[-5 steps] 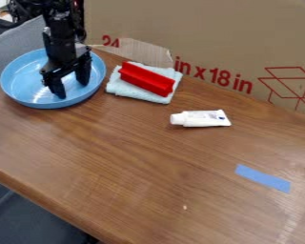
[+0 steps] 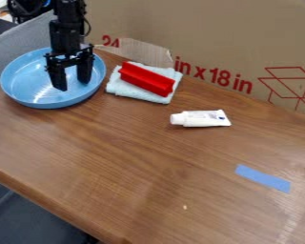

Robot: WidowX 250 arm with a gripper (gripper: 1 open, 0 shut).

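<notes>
My black gripper (image 2: 71, 69) hangs down into a light blue round basin (image 2: 31, 86) at the upper left of the view, its two fingers apart. I cannot make out anything held between them.
Right of the basin a red block (image 2: 148, 78) lies on a folded white cloth (image 2: 126, 90). A white tube (image 2: 201, 118) lies mid-table. A blue tape strip (image 2: 262, 177) is at the right. The front of the wooden table (image 2: 142, 191) is clear. Cardboard (image 2: 232, 48) stands behind.
My gripper has shifted slightly within the basin; the objects on the table have not moved.
</notes>
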